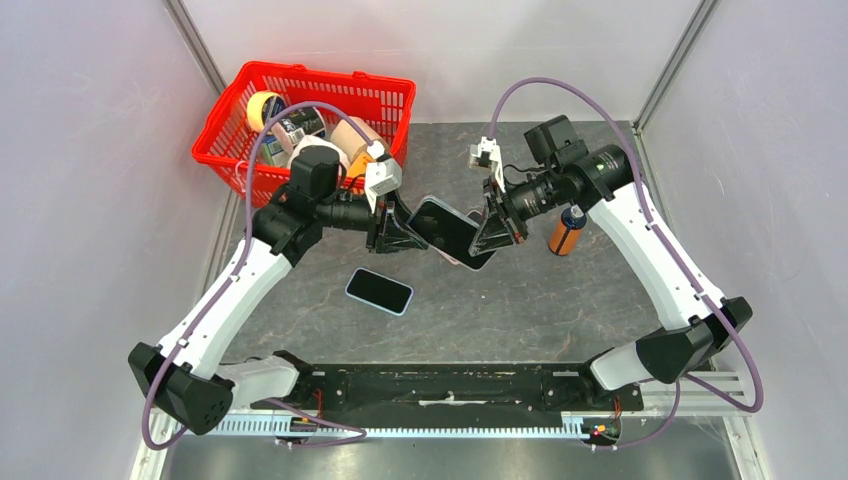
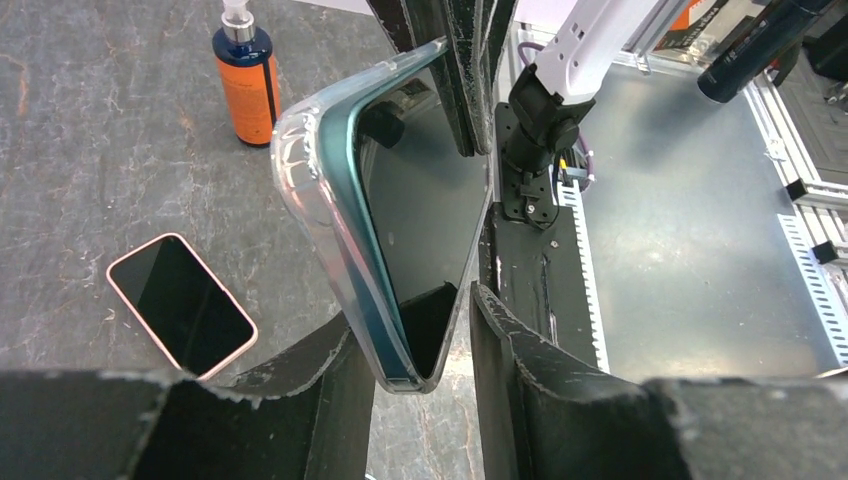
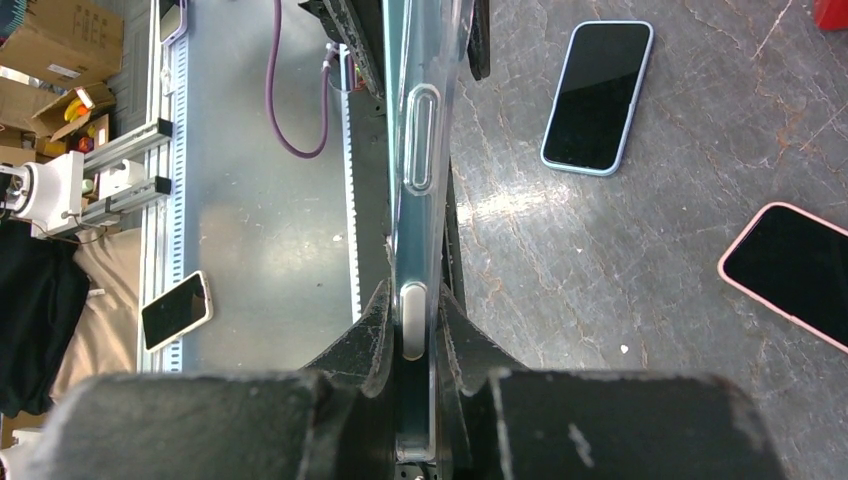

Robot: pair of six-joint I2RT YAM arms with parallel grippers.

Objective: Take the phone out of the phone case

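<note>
A phone in a clear case (image 1: 447,229) is held aloft, tilted, between my arms. My right gripper (image 1: 488,238) is shut on one end, its fingers either side of the case's edge in the right wrist view. My left gripper is part open at the other end, with a corner of the clear case (image 2: 325,200) between or just at its fingertips; whether it touches is unclear. Below lie a phone with a light blue rim (image 1: 379,291) and one with a pink rim (image 2: 182,305), mostly hidden in the top view.
A red basket (image 1: 230,150) full of tape rolls and other items stands at the back left. An orange bottle (image 1: 566,232) stands at the right. The grey worktop (image 1: 470,320) is clear at the front centre.
</note>
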